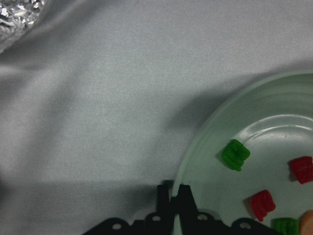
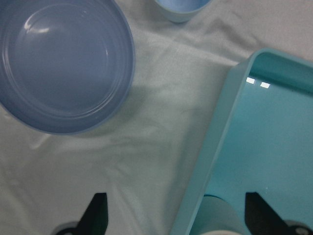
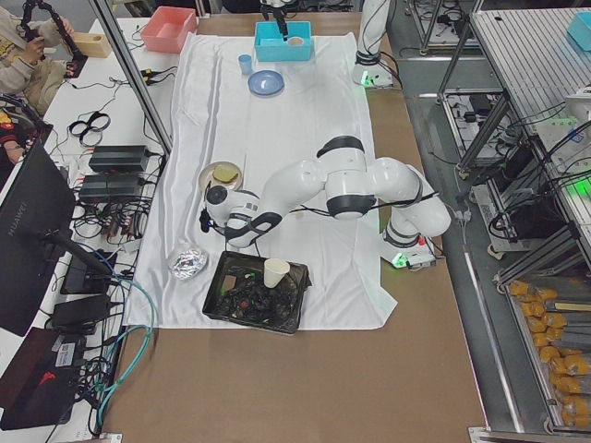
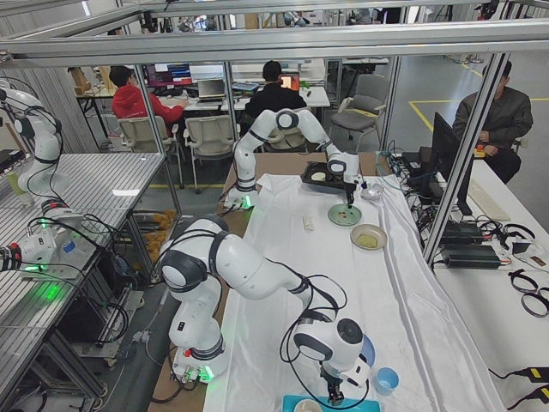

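Observation:
In the left wrist view, my left gripper is at the rim of a pale green plate (image 1: 264, 147), seemingly shut on it. Red and green pieces lie in the plate. A foil-covered dish (image 1: 14, 17) is beyond. My right gripper stands open over the side of a turquoise bin (image 2: 259, 147), which holds a cup (image 2: 217, 220). A blue plate (image 2: 66, 66) and a small blue cup (image 2: 178, 7) are beside the bin.
A black tray (image 3: 235, 305) with a white cup (image 3: 275, 270) sits near my left arm. A tan bowl (image 4: 369, 238) with yellow contents is on the cloth. The cloth's middle is largely clear.

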